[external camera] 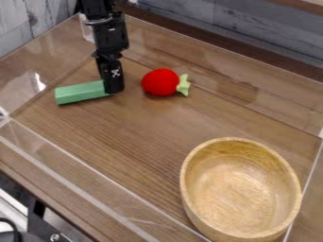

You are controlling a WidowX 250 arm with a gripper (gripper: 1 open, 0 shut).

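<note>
My black gripper (110, 80) reaches down from the top left onto the right end of a green block (81, 93), which lies flat on the wooden table (151, 161). It is shut on that end of the block; the fingertips are dark and small in the view.
A red tomato-like object (161, 82) with a pale green piece at its side lies right of the gripper. A large tan bowl (240, 151) stands at the lower right. The middle and lower left of the table are clear. A wall edge runs along the back and left.
</note>
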